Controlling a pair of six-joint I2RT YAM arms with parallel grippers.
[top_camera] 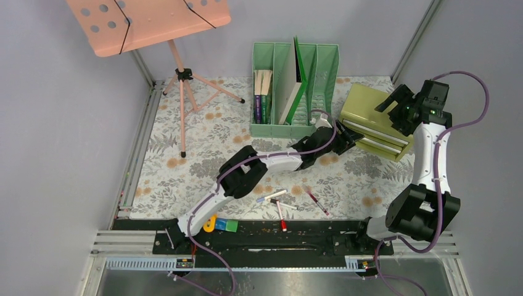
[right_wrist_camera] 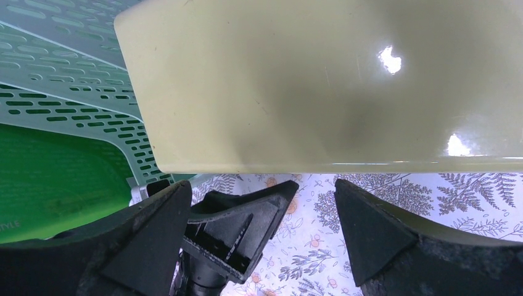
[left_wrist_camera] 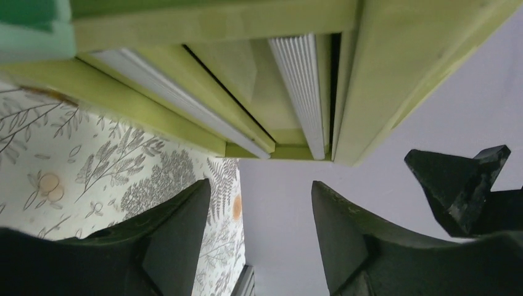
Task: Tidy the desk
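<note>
A green two-drawer box (top_camera: 370,105) stands angled at the right back, beside the mint file organizer (top_camera: 262,129) holding books and a green binder. My left gripper is open, its fingers at the box's drawer front, with silver handle strips (left_wrist_camera: 293,86) just ahead and nothing between the fingers. My right gripper is open above the box's glossy lid (right_wrist_camera: 308,80). Several markers (top_camera: 314,198) lie loose at the front middle of the desk.
A pink music stand (top_camera: 182,105) stands back left. A yellow tool (top_camera: 210,223) and blue-green item (top_camera: 225,225) lie at the front edge by the left arm. The left middle of the desk is clear.
</note>
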